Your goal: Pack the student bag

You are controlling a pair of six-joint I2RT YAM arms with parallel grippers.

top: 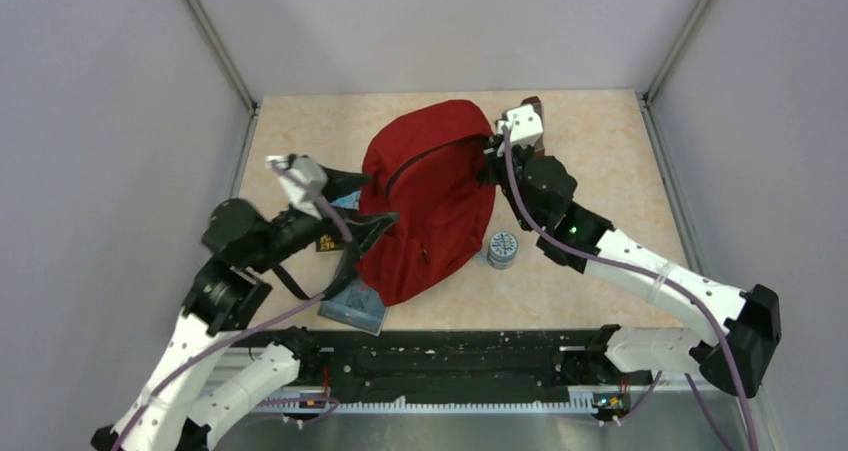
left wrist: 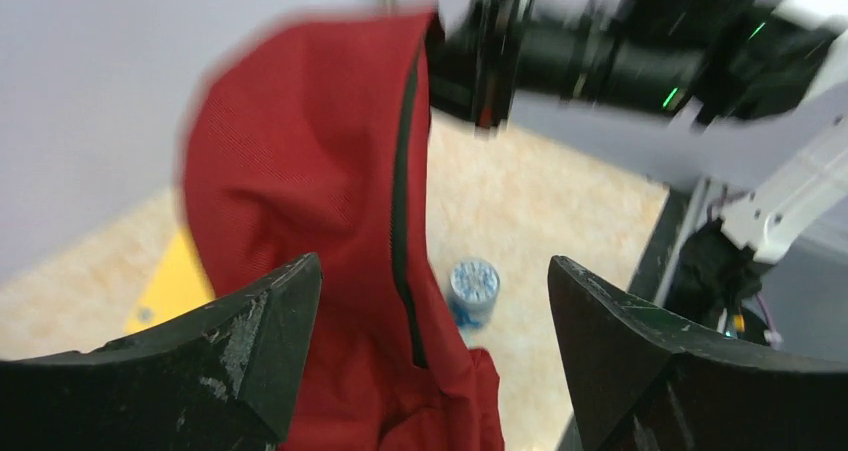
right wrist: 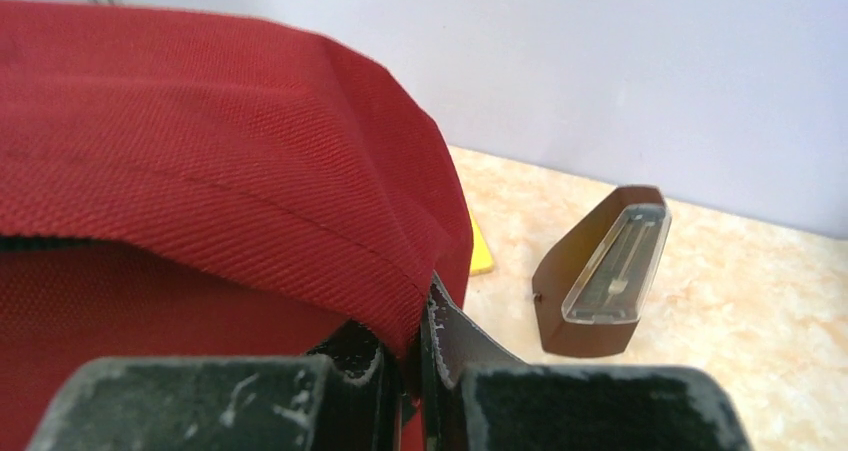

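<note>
A red bag (top: 435, 216) with a dark zipper line takes up the middle of the table, its top raised and tilted. On the bag's upper right edge my right gripper (top: 490, 156) is shut; in the right wrist view the red fabric (right wrist: 300, 171) runs in between the fingers. My left gripper (top: 380, 201) stands open at the bag's left side, with its fingers (left wrist: 240, 351) spread wide in the left wrist view and the red cloth behind them. Whether the left fingers touch the cloth I cannot tell.
A round grey-blue tin (top: 502, 250) stands right of the bag. Behind my right gripper is a brown case with a clear window (right wrist: 600, 271). A blue-grey book (top: 355, 306) and a dark booklet (top: 328, 243) lie at left. Something yellow (left wrist: 175, 281) shows behind the bag. The table's right side is otherwise clear.
</note>
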